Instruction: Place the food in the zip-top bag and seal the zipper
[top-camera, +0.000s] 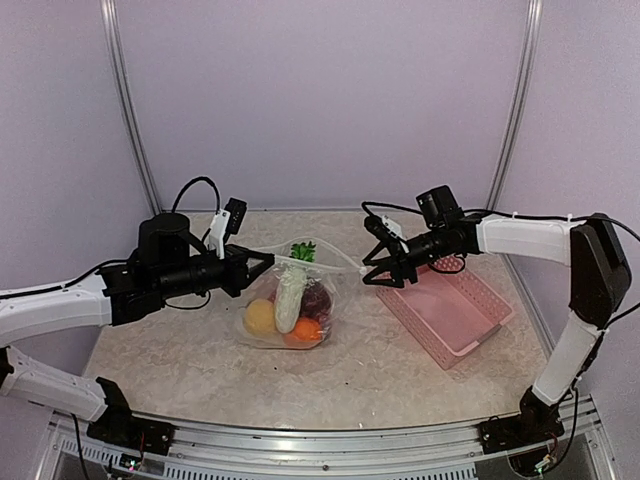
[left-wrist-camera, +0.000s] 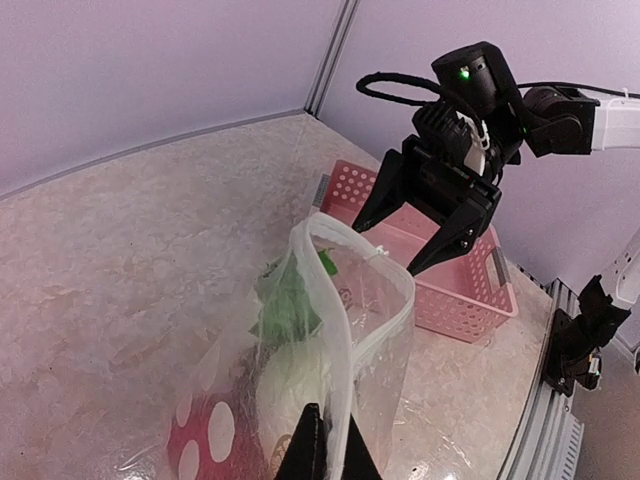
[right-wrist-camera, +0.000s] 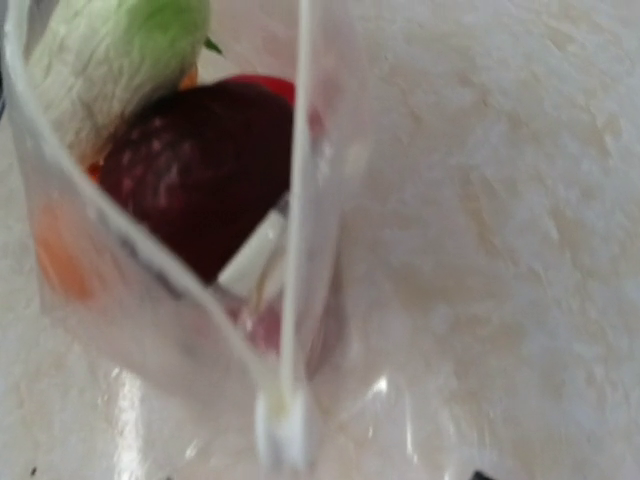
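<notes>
The zip top bag (top-camera: 340, 310) holds a white cabbage (top-camera: 291, 298), a dark red item (right-wrist-camera: 195, 175), an orange fruit (top-camera: 305, 331), a yellow round item (top-camera: 260, 316) and green leaves (top-camera: 302, 250). My left gripper (top-camera: 262, 264) is shut on the bag's top edge, which runs up through the left wrist view. My right gripper (top-camera: 372, 268) stands open at the other end of the zipper, by the white slider, with its fingers on either side in the left wrist view. Whether they touch it is unclear.
A pink basket (top-camera: 460, 340), empty, sits at the right behind and beside the right gripper. The table (top-camera: 200, 380) is clear in front and to the left of the bag.
</notes>
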